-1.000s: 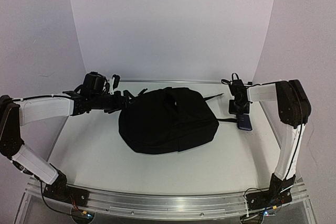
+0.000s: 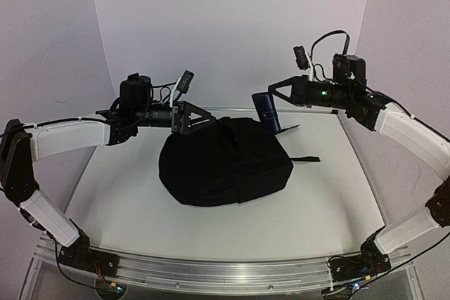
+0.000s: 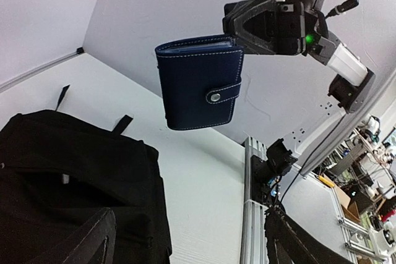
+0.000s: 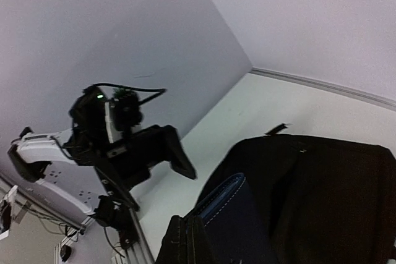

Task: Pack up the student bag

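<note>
The black bag (image 2: 211, 166) lies on the table's middle, its upper opening visible as a dark gap in the left wrist view. Above its right edge hangs a dark blue notebook (image 3: 198, 88) with white stitching and a snap strap. My right gripper (image 2: 271, 90) is shut on the notebook's upper edge; in the right wrist view its fingers (image 4: 179, 239) meet beside the notebook (image 4: 232, 221). My left gripper (image 2: 213, 119) is open over the bag's back left part, with nothing between its fingers.
Two bag straps, one of them a short black strap (image 2: 306, 159), stick out to the right. The white table (image 2: 176, 233) is bare in front of the bag and at both sides. Walls stand at the back and sides.
My right gripper has lifted the notebook off the table at the right and carried it left to the bag's edge. My left gripper has moved right, over the bag.
</note>
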